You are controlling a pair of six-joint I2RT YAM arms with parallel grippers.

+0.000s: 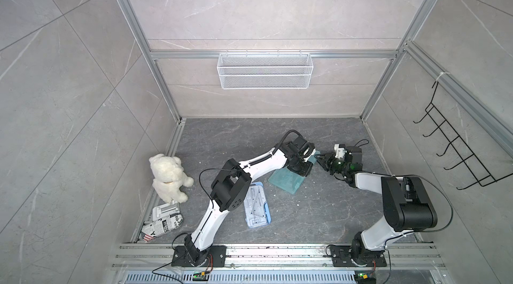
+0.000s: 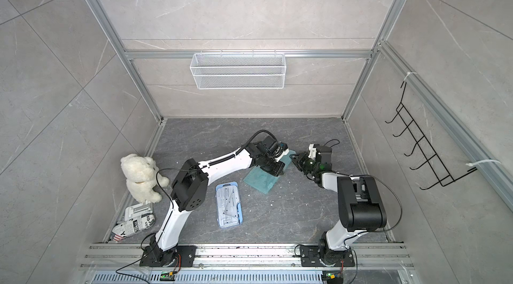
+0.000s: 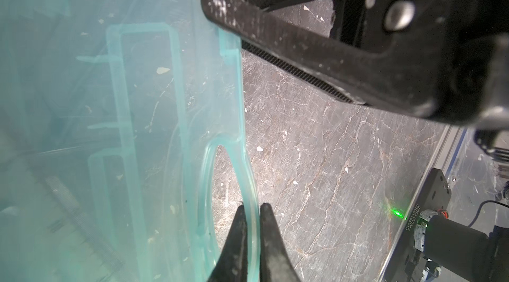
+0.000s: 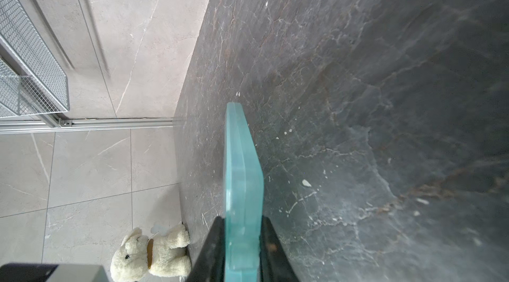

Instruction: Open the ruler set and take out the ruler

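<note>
A flat translucent teal ruler-set case [image 1: 287, 180] stands out between my two grippers, over the middle of the table. My left gripper is shut on the case's edge beside its oval handle opening. Through the teal plastic [image 3: 63, 213], faint scale marks of a ruler show. From the right, my right gripper [image 1: 319, 159] reaches the case's far end; in its wrist view the narrow case end [image 4: 244, 197] lies between the fingers. Whether they press on it I cannot tell. A black finger [image 3: 297, 43] of the right gripper overlaps the case's corner in the left wrist view.
A blue-edged clear box [image 1: 257, 205] lies on the table in front of the left arm. At the left wall are a white plush bear [image 1: 168, 177] and a printed pack [image 1: 161, 225]. The table's front is clear between the box and the right arm.
</note>
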